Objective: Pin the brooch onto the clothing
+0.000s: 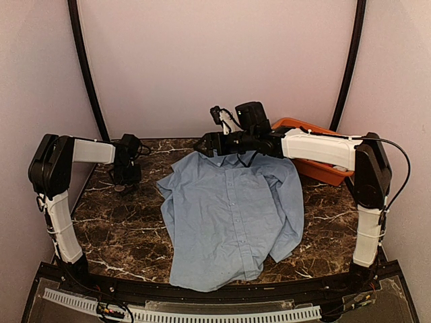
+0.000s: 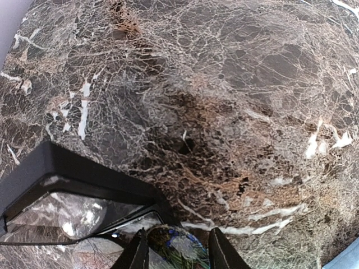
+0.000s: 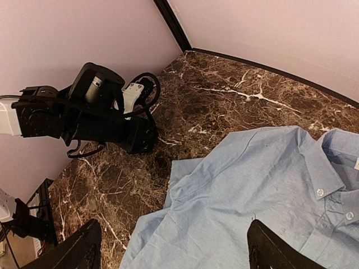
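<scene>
A round, shiny piece with blue and green tints point(image 2: 182, 246), seemingly the brooch, shows at the bottom of the left wrist view. My left gripper is low over the marbled table, its fingers parted on either side of that piece; whether they touch it is unclear. The light blue shirt point(image 1: 219, 212) lies spread out, buttons up, in the table's middle. Above its collar end is my right gripper point(image 1: 204, 143). In the right wrist view its fingers point(image 3: 269, 246) stand wide apart, with only shirt and table visible below and nothing held.
A black frame-like object point(image 2: 92, 174) with clear glossy parts is beside the left fingers. An orange bin point(image 1: 323, 173) stands at the back right, partly under the right arm. Bare marbled table point(image 1: 135, 232) is free left of the shirt.
</scene>
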